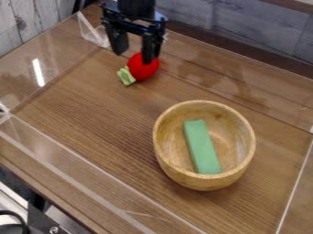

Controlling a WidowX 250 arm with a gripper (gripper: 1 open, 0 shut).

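The black gripper (134, 41) is at the top centre, open, over a red round object (145, 66) with a green top that lies on the wooden floor of the work area. Whether its fingers touch the object cannot be told. A wooden bowl (167, 166) at the lower right holds a green bar (200, 146).
Low walls edge the area at the back and top left. A clear plastic piece (95, 29) is at the upper left, behind the gripper. The left middle and right side of the floor are otherwise clear. A dark cable lies at the lower left corner.
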